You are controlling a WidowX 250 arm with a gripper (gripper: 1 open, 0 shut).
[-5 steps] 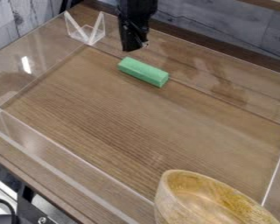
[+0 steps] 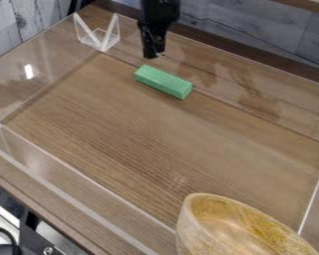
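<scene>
My black gripper [image 2: 155, 46] hangs at the top centre of the view, over the back part of the wooden table; its fingertips are small and dark, and I cannot tell how they stand. A green block [image 2: 163, 83] lies on the table just in front of and below it, apart from it.
A yellow bowl or basket [image 2: 229, 224] sits at the front right. Clear plastic pieces [image 2: 99, 30] stand at the back left and left edge. A grey wall [image 2: 269, 35] runs along the back. The middle of the table [image 2: 136, 149] is clear.
My gripper has turned slightly over the back of the table. The green block and the bowl have not moved.
</scene>
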